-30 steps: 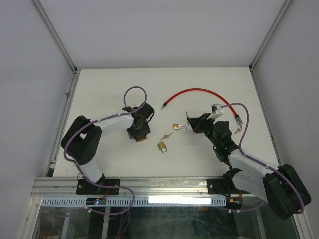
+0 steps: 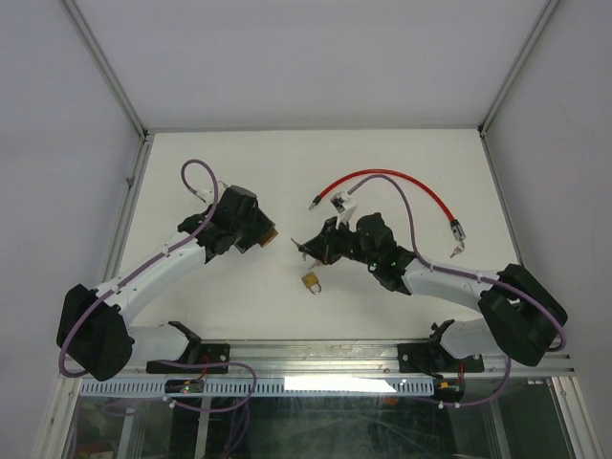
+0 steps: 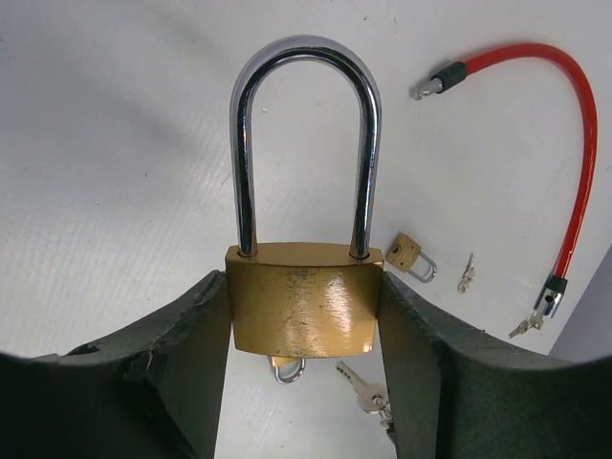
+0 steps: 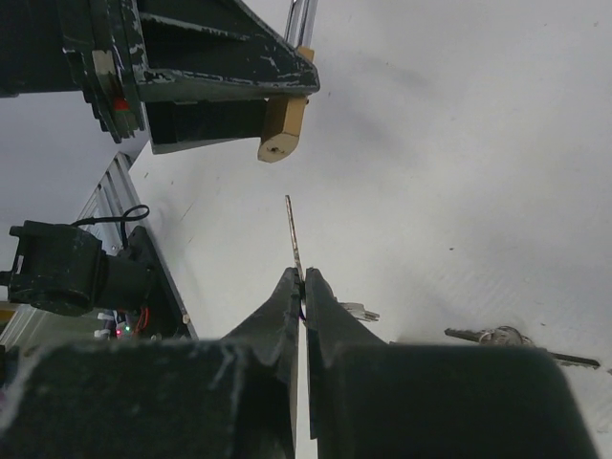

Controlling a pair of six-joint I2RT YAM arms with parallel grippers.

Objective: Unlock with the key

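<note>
A brass padlock with a tall steel shackle (image 3: pixel 305 296) is clamped by its body in my left gripper, held above the table. In the right wrist view, the padlock's end face with its keyhole (image 4: pixel 277 148) points toward my right gripper. That gripper is shut on a thin key (image 4: pixel 292 229), whose blade sticks out past the fingertips. Key tip and padlock are apart, with a gap between them. In the top view the left gripper (image 2: pixel 260 234) is left of the right gripper (image 2: pixel 308 249).
Another brass padlock (image 2: pixel 311 281) lies on the table just below the right gripper. A red cable lock (image 2: pixel 382 172) curves across the back right. Loose keys (image 3: pixel 368 390) and a small padlock (image 3: pixel 403 251) lie on the white table. The left and back areas are otherwise clear.
My right gripper has moved left with the key, toward the held padlock. The left gripper has shifted left and up in the top view, and its padlock has turned to face right.
</note>
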